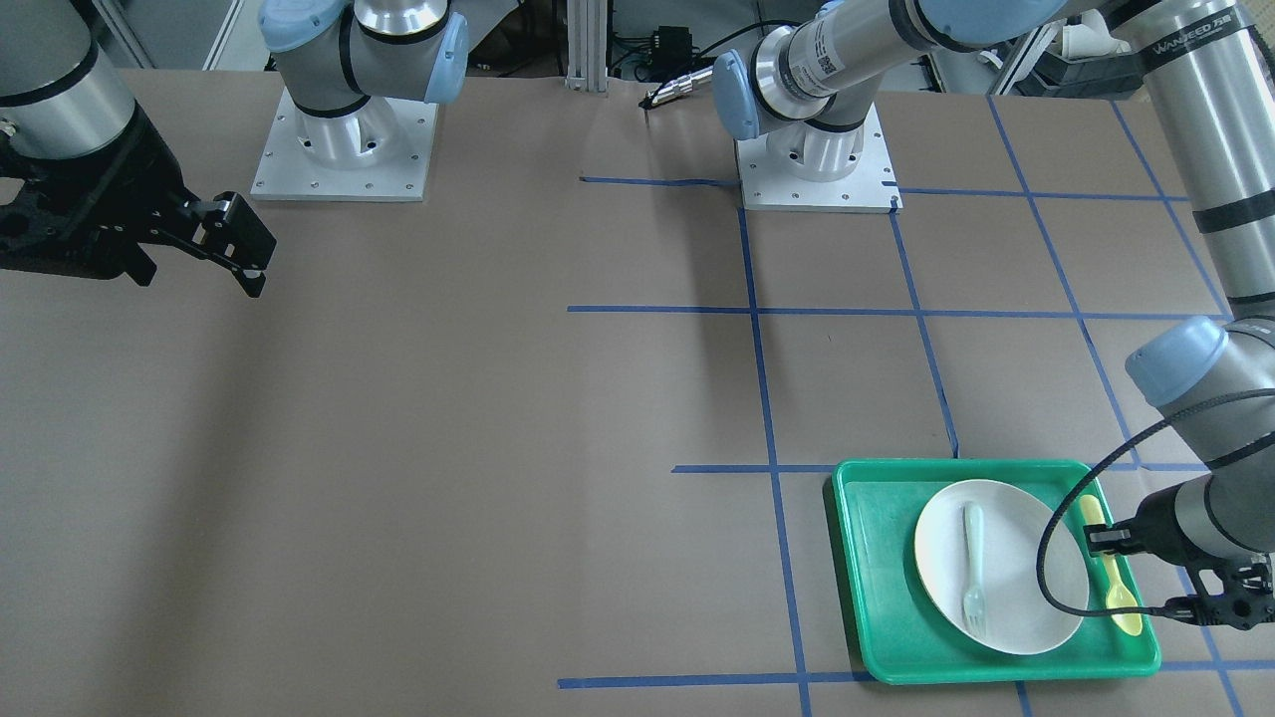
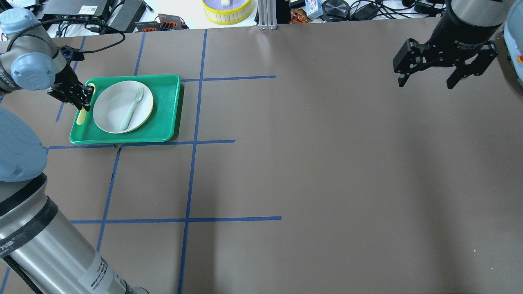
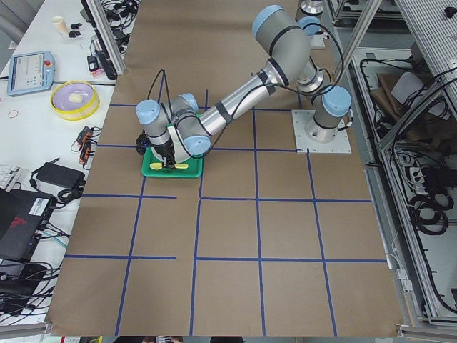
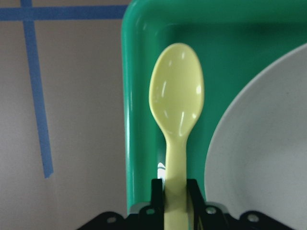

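Observation:
A pale yellow spoon (image 4: 176, 96) is held lengthwise just above the green tray (image 1: 908, 657), along the edge beside a white plate (image 1: 1016, 562), which carries a pale fork (image 1: 974, 550). My gripper is over that side of the tray, shut on the spoon's handle, as the left wrist view shows from close up. The spoon (image 2: 81, 115) is partly hidden by the gripper in the top view.
A second arm's black gripper (image 2: 443, 73) hangs at the far side, away from the tray. The taped tabletop (image 1: 478, 418) is otherwise clear. A yellow-rimmed container (image 3: 75, 113) stands on a side bench.

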